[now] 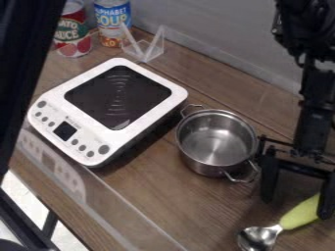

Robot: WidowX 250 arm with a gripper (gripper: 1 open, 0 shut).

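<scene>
My black gripper [297,186] is at the right edge, low over the wooden counter, its fingers apart and pointing down, just right of the steel pot. A yellow-green spoon handle [301,212] lies under and beside it, with a metal spoon or ladle [258,237] bowl at its lower left end. The steel pot [213,143] sits mid-right, empty, beside a white induction cooktop [108,108]. Whether anything is between the fingers is hard to see; none shows.
A sauce can [71,29], a soup can [113,22] and a clear plastic holder [141,42] stand at the back left by the wall. Bare counter [167,201] lies in front of the pot.
</scene>
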